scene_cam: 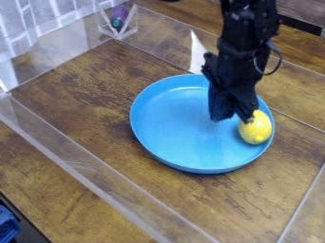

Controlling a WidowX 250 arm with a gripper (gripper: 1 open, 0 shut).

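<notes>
A round blue plate (pixel 178 138) lies on the wooden table, with a yellow oval object (pixel 257 128) on its right side near the rim. My black gripper (pixel 229 114) comes down from the top of the view over the plate's back right, just left of and above the yellow object. Its fingertips are shut together, with nothing held between them.
A white pointed object (pixel 200 52) stands behind the plate. A small purple item (pixel 120 19) is at the top left, a blue object (pixel 10 228) at the bottom left. The wooden surface left and in front of the plate is clear.
</notes>
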